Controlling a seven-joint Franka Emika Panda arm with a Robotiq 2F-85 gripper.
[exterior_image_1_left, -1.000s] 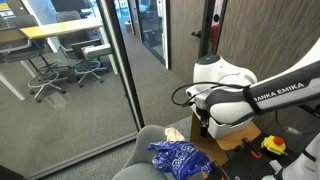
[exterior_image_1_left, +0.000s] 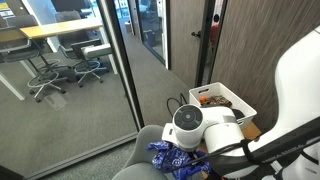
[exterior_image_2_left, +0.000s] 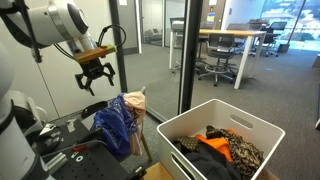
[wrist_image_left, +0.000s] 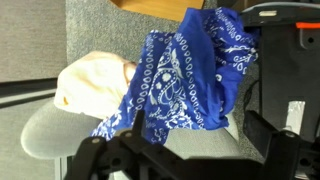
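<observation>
A blue patterned cloth (wrist_image_left: 175, 85) lies draped over a grey chair (wrist_image_left: 55, 130); it also shows as a bunched blue heap (exterior_image_2_left: 115, 125) in exterior view 2. My gripper (exterior_image_2_left: 100, 82) hangs above the cloth in that view, fingers spread and apart from it. In the wrist view the open fingers frame the lower part of the cloth, with nothing held between them. A cream cloth (wrist_image_left: 95, 82) lies beside the blue one. Exterior view 1 shows the blue cloth (exterior_image_1_left: 170, 157) partly covered by the arm, with the fingertips hidden.
A white box (exterior_image_2_left: 205, 117) with dark, orange and leopard-print cloths inside stands on the table to the side. A dark surface (exterior_image_2_left: 85, 163) with small items lies near the arm's base. Glass partition and office chairs are farther back.
The arm has swung toward the camera of exterior view 1 and over the chair, now covering part of the blue cloth. The white box has come into clearer view behind it.
</observation>
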